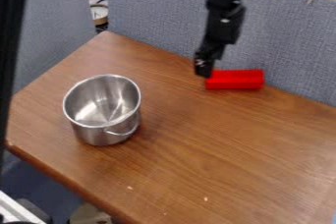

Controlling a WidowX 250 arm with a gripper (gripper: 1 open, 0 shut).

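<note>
A red block (237, 80) lies on the wooden table near the back padded wall. My black gripper (205, 63) hangs from above at the block's left end, slightly blurred, open, with nothing seen between its fingers. A steel pot (102, 110) with a handle stands on the left part of the table.
Grey padded walls (144, 12) border the table (223, 159) at the back and left. The front and right of the tabletop are clear.
</note>
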